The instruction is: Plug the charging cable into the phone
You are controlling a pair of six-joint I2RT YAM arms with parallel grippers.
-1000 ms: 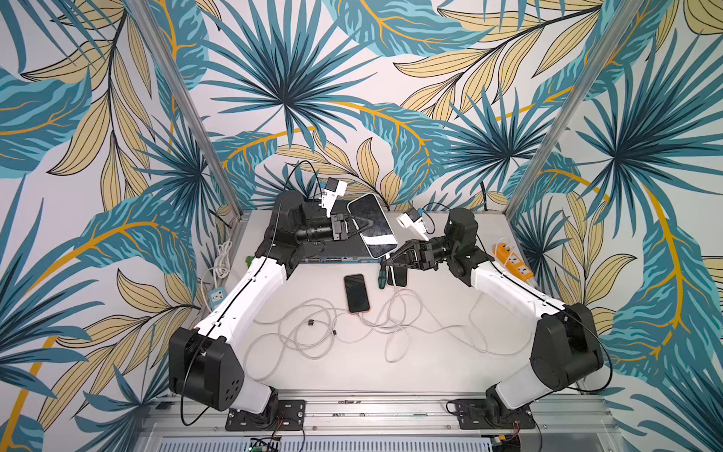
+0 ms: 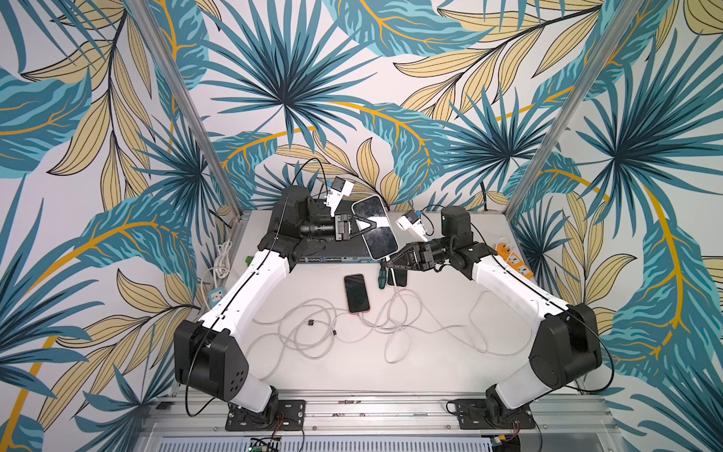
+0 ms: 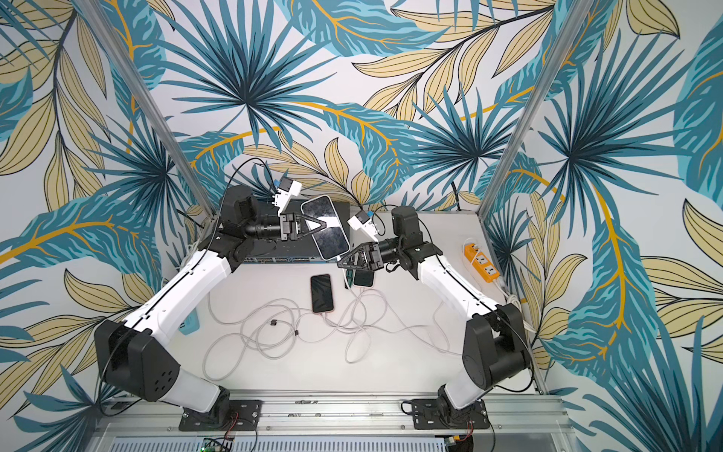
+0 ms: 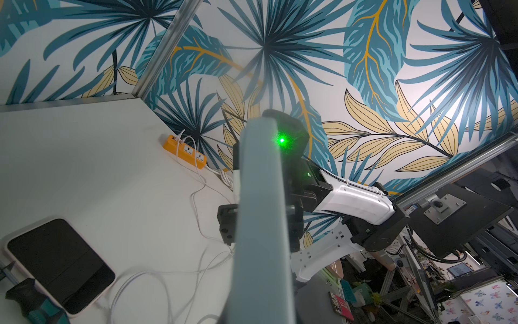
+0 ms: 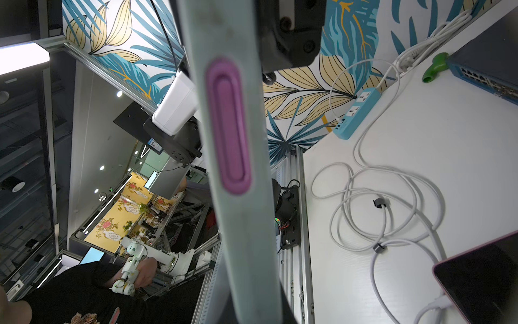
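My left gripper (image 2: 370, 224) is shut on the side of a phone (image 2: 382, 242) in a pale case, held tilted above the table's back part. By the phone's lower end, my right gripper (image 2: 390, 261) has its fingers together. The white charging cable (image 3: 348, 281) rises from the table to these fingertips, which appear shut on its end. Whether the plug sits inside the phone's port cannot be told. Neither wrist view shows the port or the fingers clearly; a pale blurred bar covers the middle of each.
On the table lie a black phone (image 2: 356, 293) with a white plug (image 5: 441, 304) at its end, a dark phone (image 4: 60, 264) and a screwdriver (image 4: 35, 305). Loose cable loops (image 5: 372, 208) spread in front. A dark network box (image 2: 324, 248) stands at the back.
Since one second ago, my left gripper has moved slightly right and down with the phone, bringing its lower end closer to the right fingertips.
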